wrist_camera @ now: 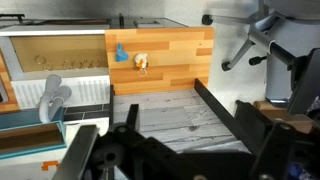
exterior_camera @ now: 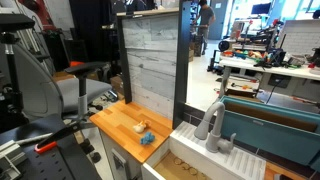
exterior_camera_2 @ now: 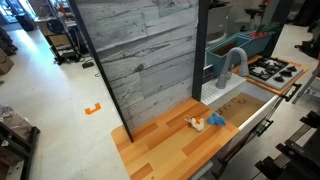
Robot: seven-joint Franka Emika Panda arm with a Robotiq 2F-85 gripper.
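In the wrist view my gripper is open, its dark fingers wide apart and nothing between them. A small blue thing (wrist_camera: pixel 121 52) lies on the wooden countertop (wrist_camera: pixel 185 75), beyond the fingers and apart from them. Close beside it lies a small pale yellow-and-white thing (wrist_camera: pixel 141 61). Both exterior views show the blue thing (exterior_camera: pixel 148 138) (exterior_camera_2: pixel 217 118) near the sink side of the wood, with the pale thing (exterior_camera: pixel 139 127) (exterior_camera_2: pixel 195 123) next to it. They are too small to identify surely.
A grey faucet (exterior_camera: pixel 210 125) rises beside the white sink unit (exterior_camera_2: pixel 240 107). A grey plank wall (exterior_camera_2: pixel 150 65) borders the wooden counter. Behind the sink sits a teal bin (exterior_camera: pixel 270 130). Much of the wooden top is bare. An office chair (wrist_camera: pixel 265 35) stands off to one side.
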